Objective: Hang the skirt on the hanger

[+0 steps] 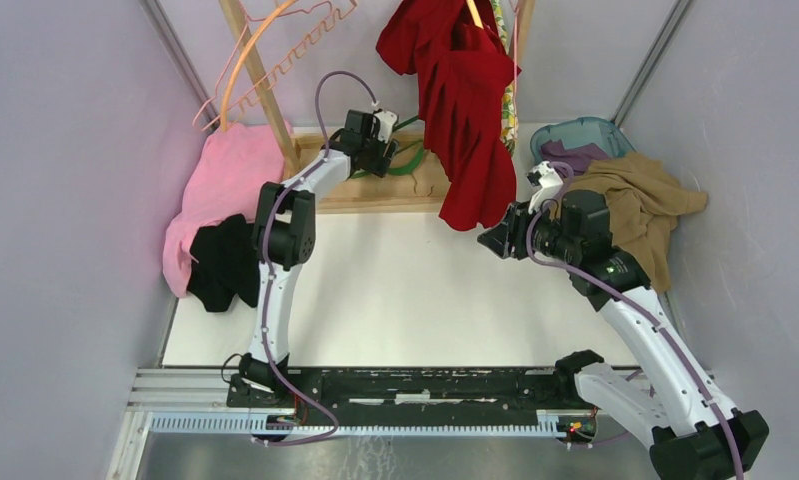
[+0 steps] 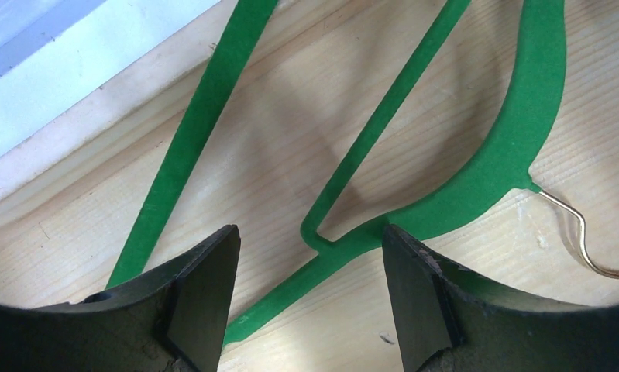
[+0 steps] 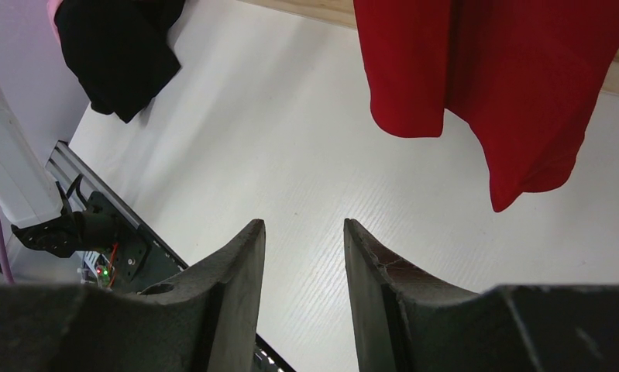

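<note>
A green hanger (image 2: 476,190) with a metal hook lies on the wooden base of the rack. My left gripper is over it, fingers apart and part open. A thin arm of the hanger crosses the gap between the fingertips; whether it lies below them or at their level I cannot tell. In the top view, the left hand covers part of the hanger (image 1: 407,165). Over the white table, my right gripper stands open and empty. Which cloth is the skirt is unclear: black (image 1: 223,262) and pink (image 1: 230,180) cloths lie at the left.
A big red garment (image 1: 467,130) hangs from the rack between the two hands. Pink and orange hangers (image 1: 237,75) dangle at upper left. Brown cloth (image 1: 635,195) and a teal basket (image 1: 583,133) crowd the right side. The middle of the white table (image 1: 400,290) is bare.
</note>
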